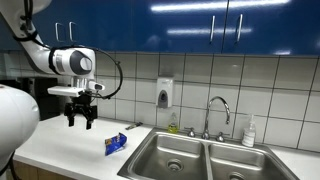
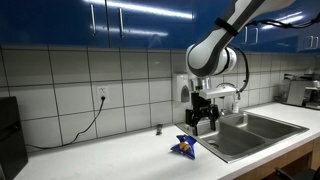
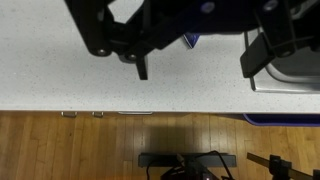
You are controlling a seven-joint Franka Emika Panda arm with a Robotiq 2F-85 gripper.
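Note:
My gripper [image 1: 80, 123] hangs above the white counter on the left in exterior view 1, its fingers apart with nothing between them. A small blue object with some orange on it [image 2: 184, 146] lies on the counter beside the sink; what it is I cannot tell. In exterior view 1 this blue object [image 1: 115, 143] is to the right of the gripper and apart from it. Only a corner of the blue object [image 3: 191, 40] shows in the wrist view, at the top between the spread fingers; the gripper's dark parts hide much around it.
A double steel sink [image 1: 178, 155] with a tall faucet [image 1: 207, 115] takes up the right side. Soap bottles [image 1: 249, 132] stand behind it. The counter's front edge and the wooden floor [image 3: 90, 150] lie below the gripper in the wrist view. Left of the blue object, the counter [image 2: 100, 155] is clear up to a black appliance at its far end.

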